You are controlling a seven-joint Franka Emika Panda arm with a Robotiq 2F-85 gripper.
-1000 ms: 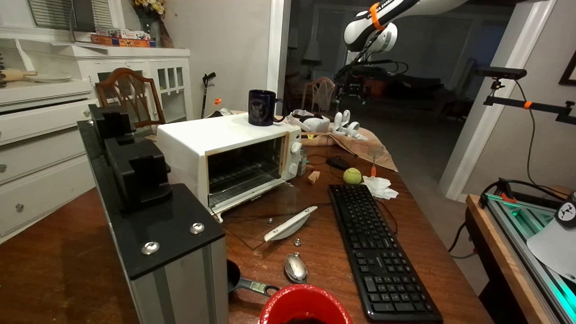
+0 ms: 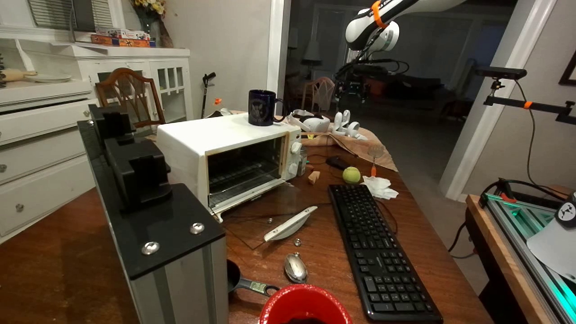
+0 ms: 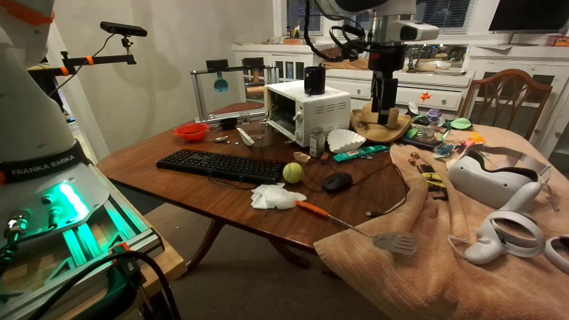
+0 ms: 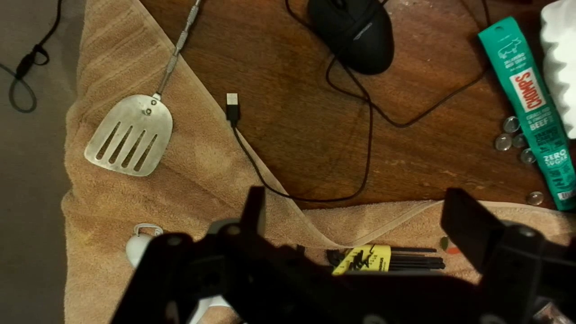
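Observation:
My gripper is open and empty, its two dark fingers wide apart in the wrist view. It hangs high above the edge where a peach towel [image 4: 200, 156] meets the wooden table. Beneath it lie a black USB cable and a yellow hex key holder [image 4: 372, 258], partly covered by the gripper body. A slotted metal spatula [image 4: 129, 135] rests on the towel at left. A black mouse [image 4: 353, 35] and a green snack packet [image 4: 532, 113] are on the bare wood. In the second exterior view, a tennis ball [image 3: 293, 173] sits beside crumpled white tissue [image 3: 274, 196].
A white toaster oven [image 3: 325, 114] with a dark mug [image 3: 314, 80] on top stands behind the keyboard [image 3: 221, 166]. A straw hat [image 3: 368, 125], a white headset [image 3: 488, 178] and controllers crowd the towel side. A red bowl [image 2: 305, 305] is at the opposite end.
The arm and gripper have shifted very slightly to the right in the first exterior view. Nothing on the table has visibly moved.

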